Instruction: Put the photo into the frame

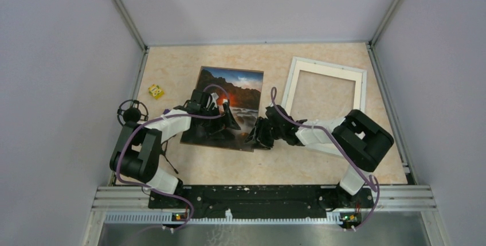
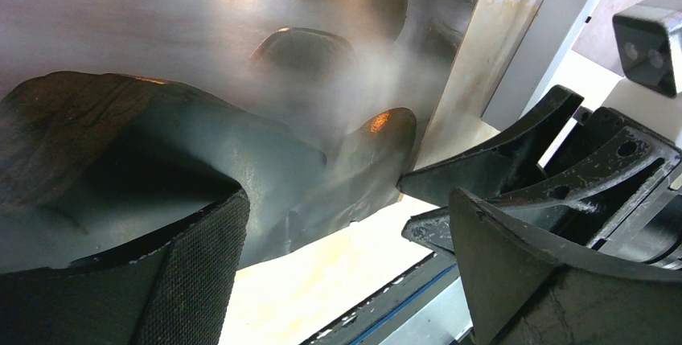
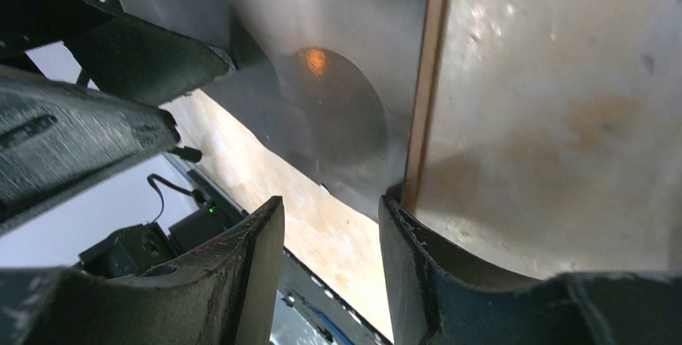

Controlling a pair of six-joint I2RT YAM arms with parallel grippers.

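The photo point(image 1: 232, 85), a sunset over dark rocks, lies flat on the table left of centre, brown along its edge. To the right is the empty white frame point(image 1: 328, 69), its lower part hidden under my right arm. My left gripper point(image 1: 223, 127) stands open over the photo's lower middle; the photo's surface and bare table show beneath its fingers in the left wrist view. At the photo's lower right corner is my right gripper, partly open. One of its fingertips point(image 3: 389, 208) is right by that corner; whether they touch I cannot tell. Nothing is gripped between its fingers.
A small yellow packet point(image 1: 155, 91) lies at the left of the table. Left of the left arm stands a black round object point(image 1: 132, 112). Bare table point(image 1: 229, 168) shows in front of the photo, and a narrow strip separates photo and frame.
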